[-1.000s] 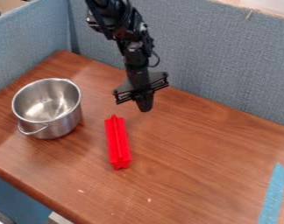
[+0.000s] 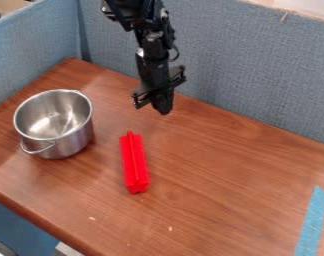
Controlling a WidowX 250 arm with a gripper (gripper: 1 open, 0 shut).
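Note:
My black gripper (image 2: 154,100) hangs from the top of the view over the back of the wooden table, pointing down; whether its fingers are open or shut is hard to tell. In front of it a bright red bar-shaped object (image 2: 135,164) lies lengthwise on the table. A steel pot (image 2: 71,135) with a handle stands at the left, apart from the red object.
A light blue strip (image 2: 312,222) lies at the right front edge. Blue-grey padded walls (image 2: 258,70) border the table at the back and left. The middle and right of the table are clear.
My gripper has risen a little and shifted slightly left, toward the back. The red object and the pot have not moved.

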